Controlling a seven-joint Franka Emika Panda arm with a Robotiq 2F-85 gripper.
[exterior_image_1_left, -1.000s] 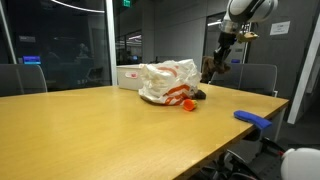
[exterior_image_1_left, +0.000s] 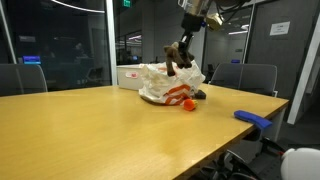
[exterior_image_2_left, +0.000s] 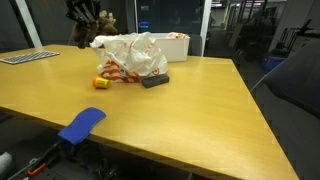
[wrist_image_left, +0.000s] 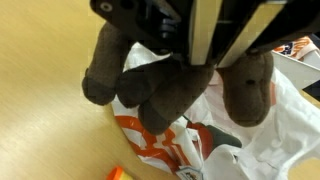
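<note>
A dark brown plush toy (wrist_image_left: 185, 95) hangs from my gripper, which is shut on it; its soft limbs and head spread below the fingers. In exterior view 1 the plush toy (exterior_image_1_left: 178, 57) is just above the white plastic bag with red print (exterior_image_1_left: 168, 84). The wrist view has the bag (wrist_image_left: 180, 150) beneath the toy. Exterior view 2 shows the toy (exterior_image_2_left: 87, 33) at the upper left, beside the top of the bag (exterior_image_2_left: 130, 60). Whether toy and bag touch, I cannot tell.
An orange-red object (exterior_image_1_left: 189, 104) lies in front of the bag, with a dark block (exterior_image_2_left: 155, 80) beside it. A blue object (exterior_image_2_left: 82, 125) rests near the table edge. Behind the bag stands a white box (exterior_image_2_left: 172, 46). Much of the wooden table (exterior_image_1_left: 80, 125) is clear.
The arm has carried the plush toy leftward in exterior view 1, over to the bag. The bag and table objects look unmoved.
</note>
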